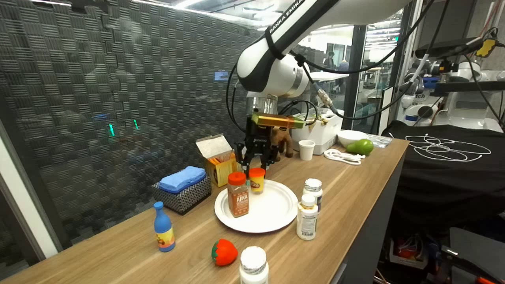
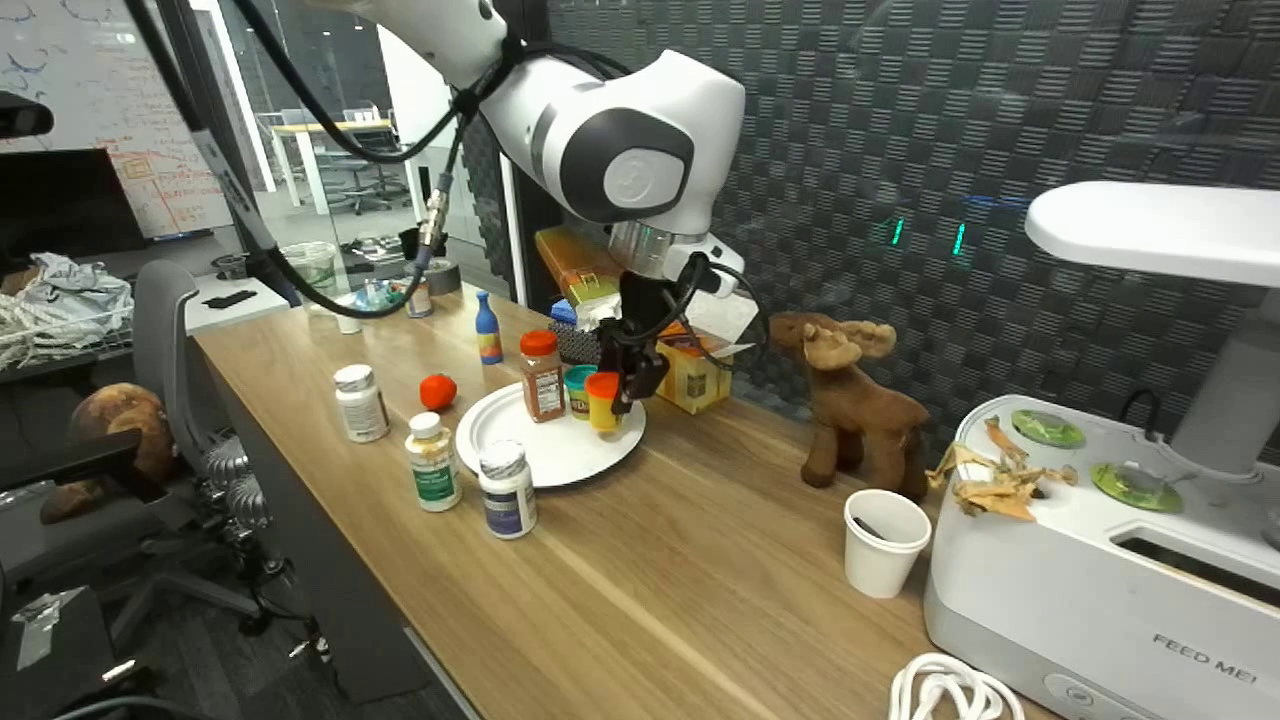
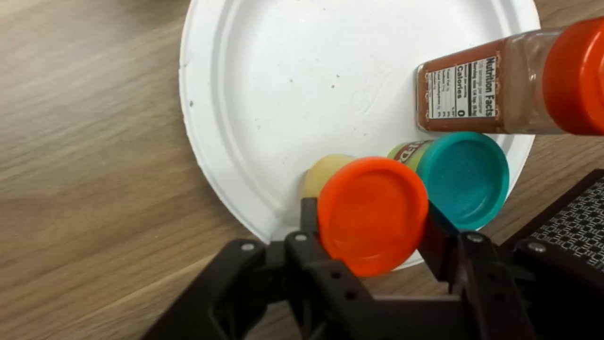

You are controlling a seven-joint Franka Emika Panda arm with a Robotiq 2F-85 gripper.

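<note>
My gripper is shut on a yellow tub with an orange lid (image 3: 373,212), one finger on each side of the lid. In exterior view 2 this tub (image 2: 603,406) is upright at the edge of the white plate (image 2: 546,470). Whether its base touches the plate is hard to tell. Right beside it stands a teal-lidded tub (image 3: 467,180), also on the plate and mostly hidden in exterior view 1. A spice bottle with a red cap (image 1: 238,196) shares the plate.
White pill bottles (image 1: 307,218) stand beside the plate, with a toy strawberry (image 1: 224,252) and blue bottle (image 1: 164,228) nearby. Behind are a yellow box (image 1: 221,165) and a dark basket (image 1: 183,196). Toward the paper cup (image 2: 885,542) the wood is mostly clear.
</note>
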